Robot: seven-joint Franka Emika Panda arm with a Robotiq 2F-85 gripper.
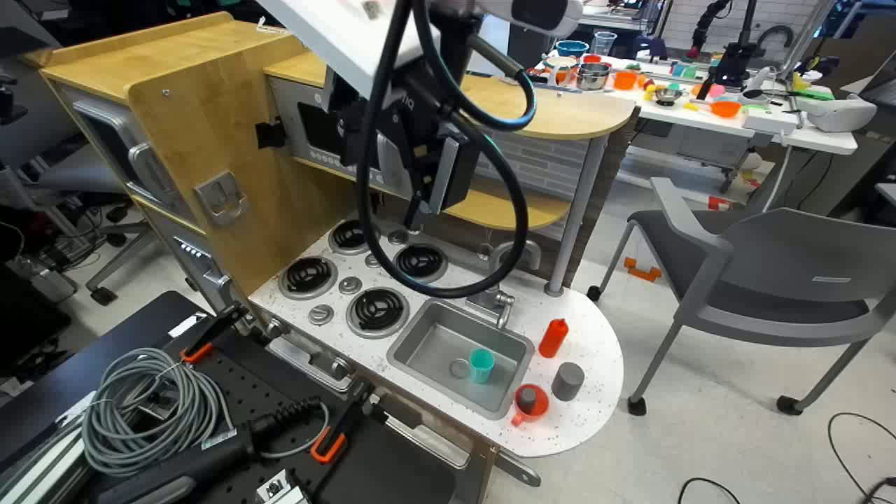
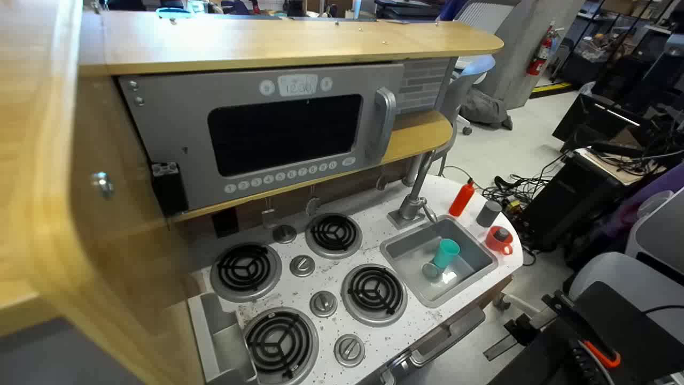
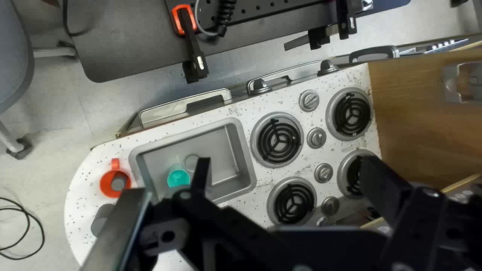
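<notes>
High above the toy kitchen counter my gripper stands open, with nothing between its spread fingers. A teal cup (image 1: 480,365) is upright in the grey sink basin (image 1: 409,351), beside the round drain. On the counter's rounded end sits an orange-red mug (image 3: 110,186) with a small dark grey object (image 1: 527,397) inside it. Close to the mug is a grey cylinder (image 1: 568,381), and a red bottle (image 1: 554,337) stands upright behind them. In the wrist view my gripper hides the bottle and partly covers the cylinder.
Black-coiled burners (image 2: 373,292) and knobs fill the counter's other half. A microwave front (image 2: 282,128) and a wooden shelf (image 2: 417,138) overhang the back, beside a tall wooden panel (image 1: 201,159). The faucet (image 2: 413,199) rises behind the sink.
</notes>
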